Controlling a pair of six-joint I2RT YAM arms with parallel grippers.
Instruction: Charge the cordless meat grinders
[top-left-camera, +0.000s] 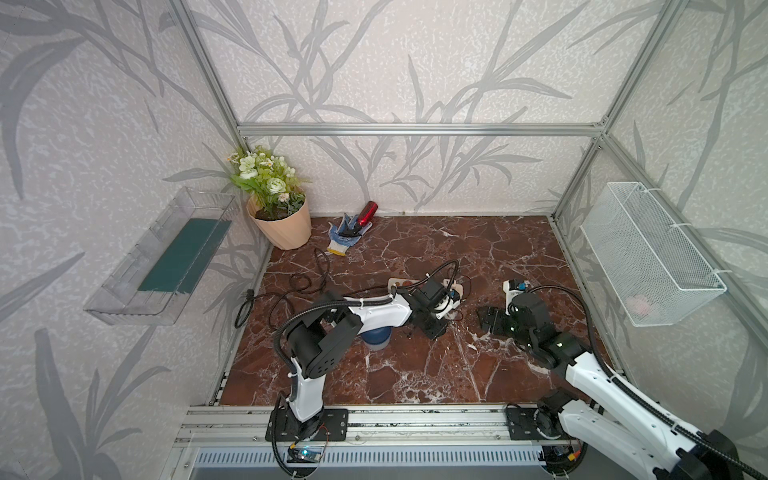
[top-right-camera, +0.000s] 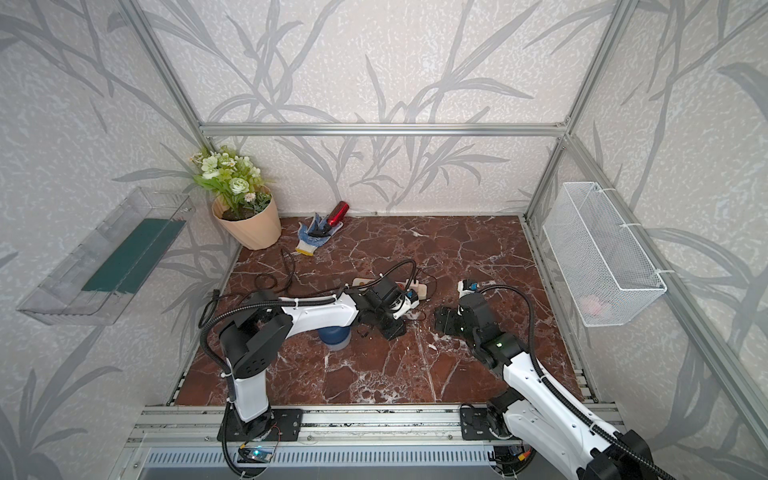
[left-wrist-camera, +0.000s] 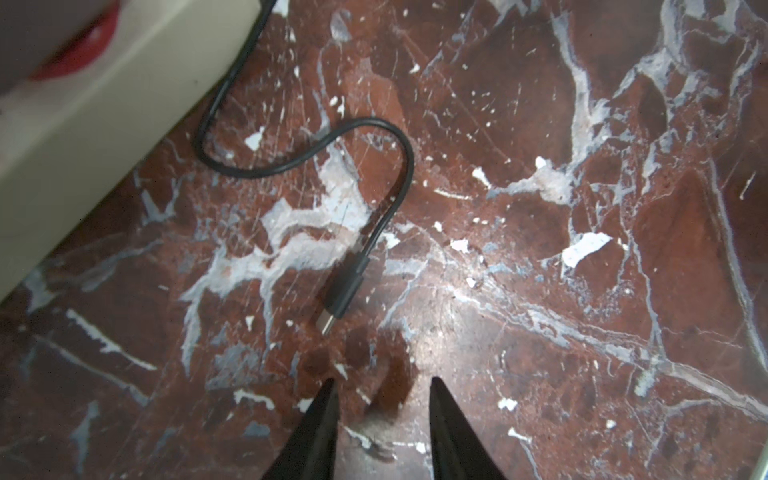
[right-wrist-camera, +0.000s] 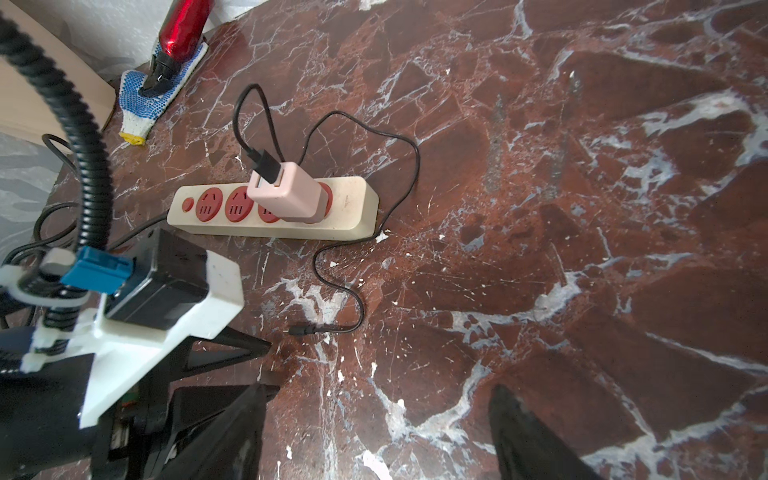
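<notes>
A thin black charging cable ends in a small plug (left-wrist-camera: 344, 289), lying bare on the marble tabletop. In the left wrist view my left gripper is open just short of the plug's metal tip, nothing between its fingers. The cable runs to a pink charger (right-wrist-camera: 289, 193) seated in a cream power strip (right-wrist-camera: 357, 209). A blue, round-bodied thing with a pale base (top-left-camera: 376, 337), perhaps the grinder, is partly hidden under my left arm. My right gripper stands to the right of the left one, its fingers apart and empty.
A potted plant (top-left-camera: 280, 228) fills the back left corner. Beside it a red tool (top-left-camera: 367, 213) lies on a blue-white glove (top-left-camera: 340, 241). Wall baskets hang on both sides, including a white mesh one (top-left-camera: 652, 248). The back right tabletop is clear.
</notes>
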